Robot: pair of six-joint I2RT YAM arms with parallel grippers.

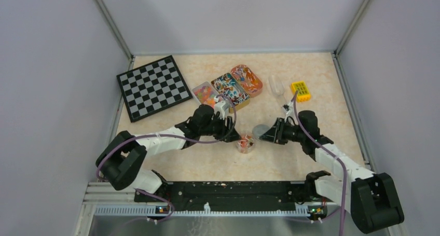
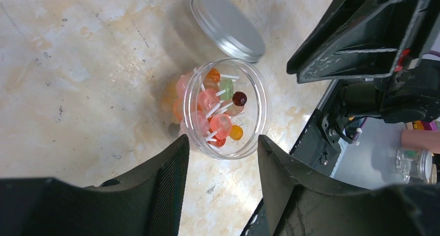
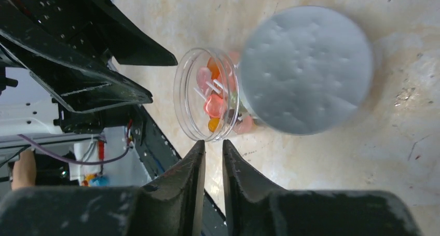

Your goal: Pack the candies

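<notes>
A clear round jar (image 1: 245, 143) with wrapperless lollipops (image 2: 220, 123) inside stands uncovered on the table. Its silver lid (image 3: 308, 70) is blurred and tilted, off the mouth, on the jar's right in the top view. My right gripper is part open, a narrow gap between its fingertips; the lid appears beyond them, not between them. My left gripper has its fingers apart at the jar's near side, with part of the jar showing between the tips. Whether they press on the glass is unclear.
Behind the left arm stand several trays of candies, including a blue-lined one (image 1: 230, 88) and an orange one (image 1: 246, 79). A checkered board (image 1: 154, 88) lies back left. A clear scoop (image 1: 277, 85) and yellow basket (image 1: 300, 91) are back right. Table in front of the jar is clear.
</notes>
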